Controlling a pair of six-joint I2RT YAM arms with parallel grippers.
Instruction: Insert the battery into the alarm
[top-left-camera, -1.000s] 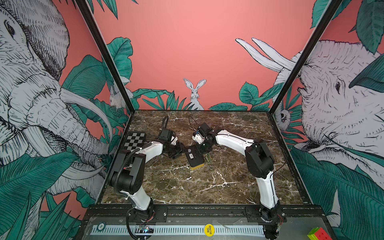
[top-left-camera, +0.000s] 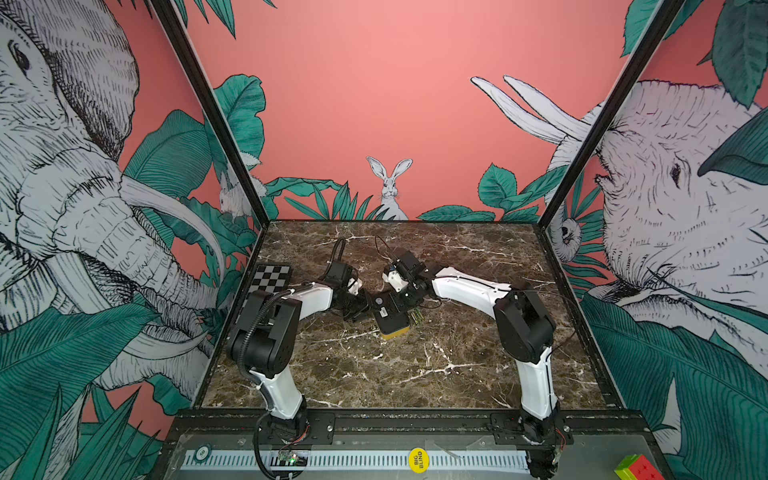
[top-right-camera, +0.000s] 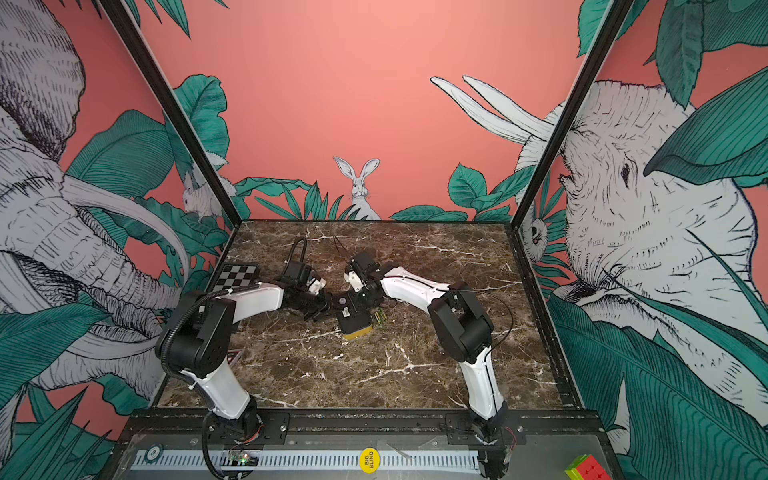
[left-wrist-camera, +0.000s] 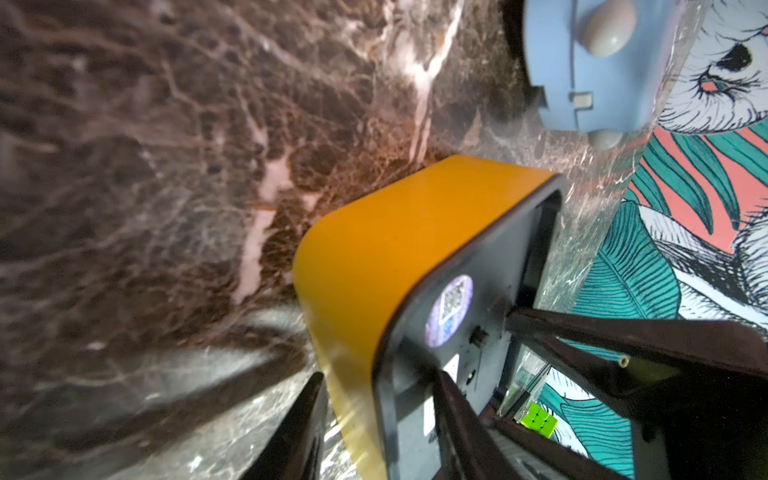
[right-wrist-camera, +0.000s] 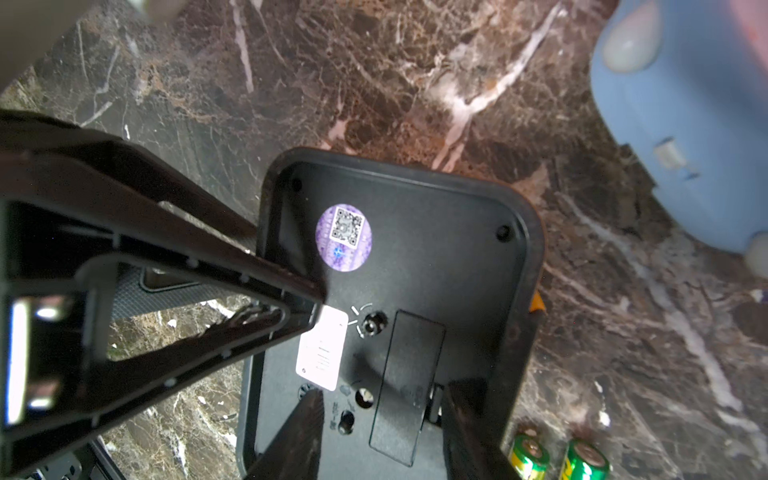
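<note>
The alarm (right-wrist-camera: 416, 208) is a yellow-sided clock lying with its black back upward on the marble table. A rectangular battery cover (right-wrist-camera: 408, 384) sits in that back. At the alarm's left side, my left gripper is part open, with its fingers on either side of the case's rim in the left wrist view; firm contact cannot be told. Above the battery cover, my right gripper is part open, and no object shows held in it. Two green and gold batteries (right-wrist-camera: 528, 457) lie beside the alarm's right side; their lower ends are cut off.
Beyond the alarm, a light blue object (right-wrist-camera: 696, 136) with white knobs shows in the right wrist view. A checkered board (top-left-camera: 270, 277) lies at the table's left edge. The table (top-left-camera: 448, 376) is clear in front of the alarm.
My left gripper has moved right and closer against the alarm. The right gripper has shifted slightly over the alarm's back. Alarm and batteries look unmoved.
</note>
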